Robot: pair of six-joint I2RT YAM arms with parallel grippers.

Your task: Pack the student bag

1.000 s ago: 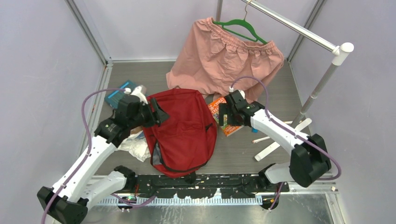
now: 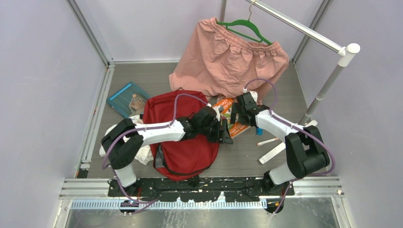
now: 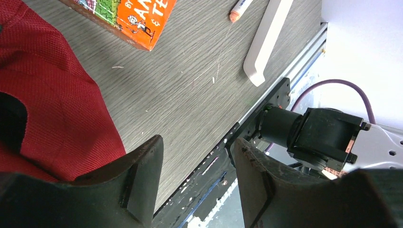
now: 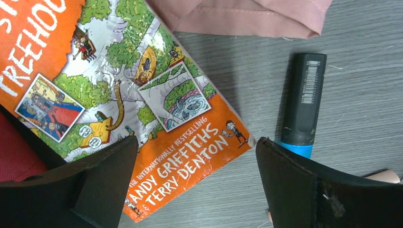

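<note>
The red bag [image 2: 180, 156] lies open-side unclear in the middle, beside an orange Treehouse book [image 4: 190, 156]. My left gripper [image 2: 221, 133] is over the bag's right side near the book's lower edge, fingers apart and empty in the left wrist view. My right gripper [image 2: 240, 111] hangs open over the book, nothing held; a black-and-blue marker [image 4: 304, 99] lies right of the book. A blue book [image 2: 126, 97] lies at the left, with white crumpled items [image 2: 142, 154] below it.
Pink shorts [image 2: 228, 61] hang from a green hanger on a rail [image 2: 309, 31]. A white rack foot [image 3: 266, 40] and a crayon [image 3: 240, 9] lie at the right. Bare floor shows below the book.
My left gripper has swept right from the bag's upper left to its right side beside the book. The right gripper has shifted slightly right over the book.
</note>
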